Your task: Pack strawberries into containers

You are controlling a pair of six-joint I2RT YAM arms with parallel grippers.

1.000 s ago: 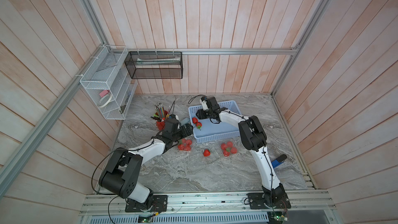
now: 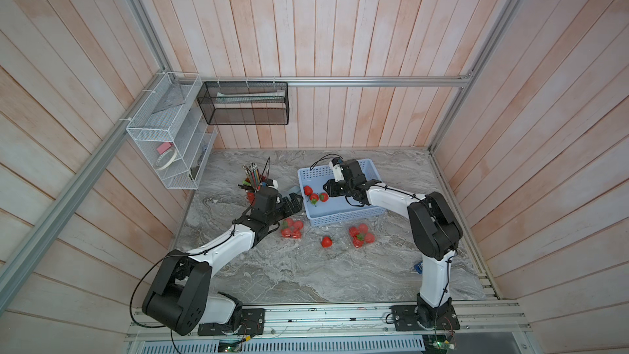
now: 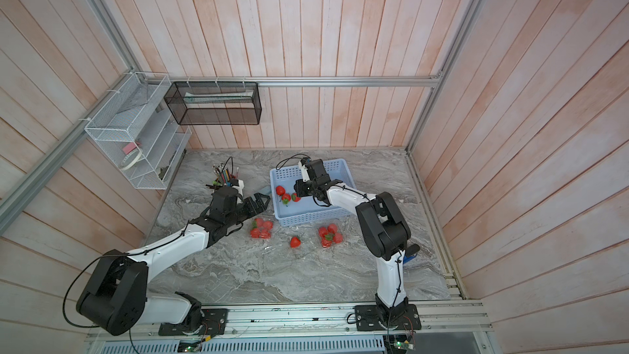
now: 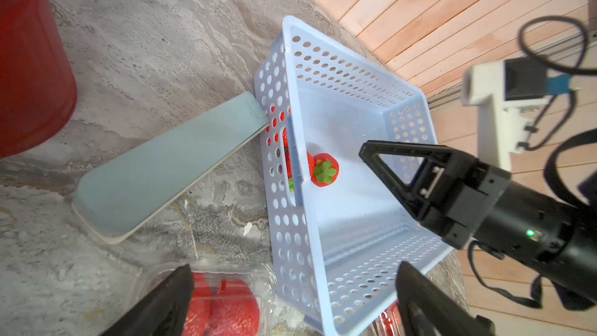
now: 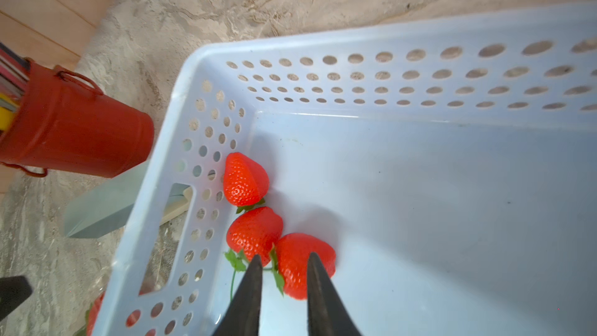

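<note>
Three strawberries (image 5: 245,177) lie grouped along the left side of the light-blue basket (image 2: 340,219). My right gripper is inside the basket's area, just right of them, part open with nothing visible between its fingers. My left gripper (image 2: 291,204) hangs open above the table, left of the basket. Below it sits a clear container (image 2: 292,229) with strawberries. A second filled container (image 3: 330,236) stands in front of the basket, and a single strawberry (image 3: 295,242) lies on the table between the two.
A red bucket of pens (image 5: 87,130) and a grey-green flat object (image 4: 168,168) lie left of the basket. Wire shelves (image 2: 163,137) hang on the left wall. The front of the table is largely clear.
My right gripper has moved rightward, away from the basket's left side, leaving a third strawberry on the basket floor. The left arm has shifted slightly toward the front left.
</note>
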